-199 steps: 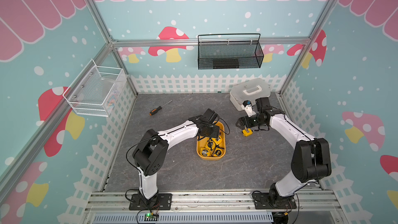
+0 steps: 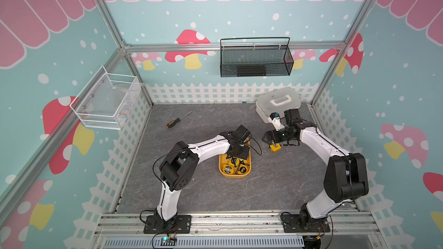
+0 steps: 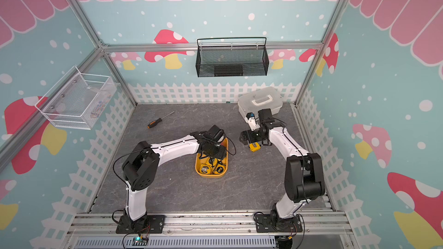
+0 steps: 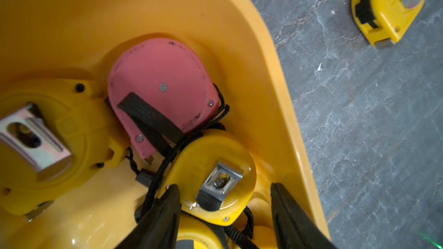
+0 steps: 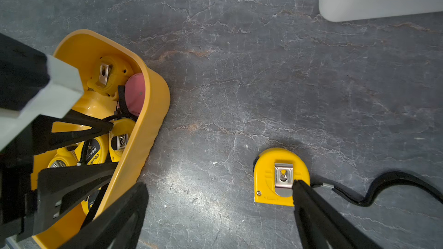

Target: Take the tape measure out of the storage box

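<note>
The yellow storage box (image 2: 221,169) holds several tape measures, among them a pink one (image 4: 161,80) and a large yellow one (image 4: 87,131). My left gripper is inside the box with its fingers apart. A small yellow tape measure (image 4: 230,156) with a metal clip lies between and just ahead of its fingers, space showing at one side only. On the table right of the box rests another yellow tape measure (image 5: 267,179) with a black strap (image 5: 396,177). My right gripper hangs open, empty, one fingertip overlapping that tape's edge in view.
A grey lidded container (image 2: 272,108) stands at the back right. An orange-and-black screwdriver (image 2: 173,123) lies at the back left. Bare table surrounds the box; wire baskets hang on the walls.
My left arm has shifted right and reached further over the box, its gripper now covering more of the tapes at the box's right side. The right arm is nearly still.
</note>
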